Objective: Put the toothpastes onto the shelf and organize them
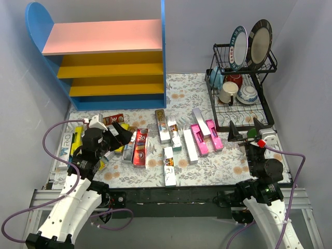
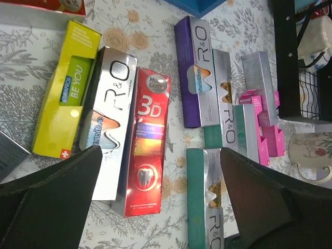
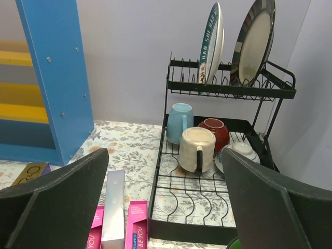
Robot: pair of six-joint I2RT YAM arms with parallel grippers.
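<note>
Toothpaste boxes cover the table in front of the empty shelf (image 1: 111, 69): a red 3D box (image 2: 146, 140), a silver R&O box (image 2: 106, 119), a yellow box (image 2: 65, 88), a purple-and-silver box (image 2: 196, 72), several white ones and pink ones (image 1: 215, 135). My left gripper (image 1: 119, 136) hangs open above the left group, pointing down, with the silver and red boxes between its fingers in the left wrist view but below them. My right gripper (image 1: 246, 129) stands open at the right side, facing the dish rack, holding nothing.
A black dish rack (image 3: 189, 233) at the back right holds two plates, cups and a bowl. Bare patterned tabletop (image 1: 184, 88) lies between the shelf and the rack. The front table edge runs below the boxes.
</note>
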